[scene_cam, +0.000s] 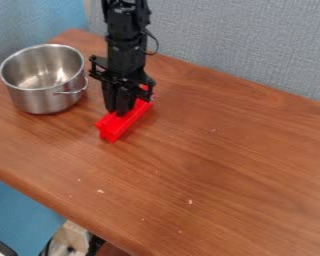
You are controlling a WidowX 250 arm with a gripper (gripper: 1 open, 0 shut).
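Note:
My black gripper [120,92] reaches down over a long red block [116,126] on the wooden table, its fingers at the block's far part, which they partly hide. Whether they touch or grip it I cannot tell. A steel pot [43,80] with wire handles stands just left of the gripper.
The wooden table [230,160] is bare to the right and toward the front. A textured wall [243,40] rises behind it. The table's left edge drops to a blue surface at the lower left.

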